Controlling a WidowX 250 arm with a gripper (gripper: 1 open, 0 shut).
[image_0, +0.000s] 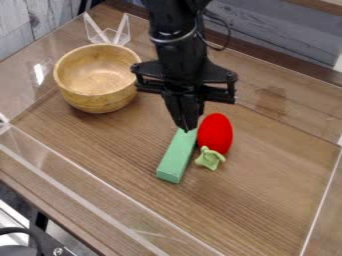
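The black gripper (186, 112) hangs over the middle of the wooden table, shut, with nothing visible between its fingers. Just below and beside it lie a light green block (175, 157), lengthwise front to back, and a red rounded object (217, 133). A small pale green piece (210, 158) lies against the red object's near side. Whether the fingertips touch anything below is unclear.
A tan bowl (96, 90) sits at the back left. The table (261, 205) is clear at the front and right. A pale ledge runs along the back, and a dark cable is at the bottom left.
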